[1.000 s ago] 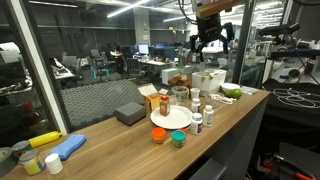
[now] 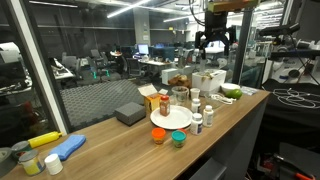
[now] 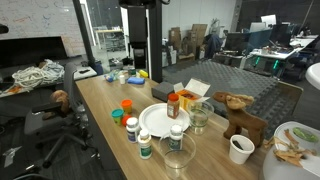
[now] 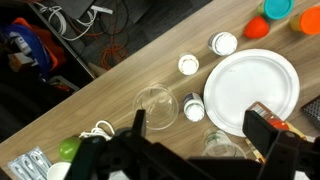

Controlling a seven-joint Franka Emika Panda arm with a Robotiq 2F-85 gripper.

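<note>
High above the table, my gripper (image 2: 213, 46) is open, with nothing between its fingers; in the wrist view its fingers (image 4: 138, 122) stand wide apart over the wood. A round white plate (image 4: 250, 88) lies on the table (image 2: 110, 150). Small white bottles stand beside it: one white bottle (image 4: 193, 106) at its edge, another white bottle (image 4: 188, 64) and a larger white-lidded bottle (image 4: 223, 43). A clear glass bowl (image 4: 155, 107) sits near the bottles. On the plate's rim lies or stands a red-capped jar (image 3: 173, 105).
An orange cup (image 2: 158, 135) and a teal cup (image 2: 178, 138) stand near the plate. Farther along are a dark box (image 2: 130, 112), a blue cloth (image 2: 66, 147) and cans. A brown plush animal (image 3: 240, 118) and a white box (image 2: 208, 80) occupy the other end.
The objects on the table have not moved.
</note>
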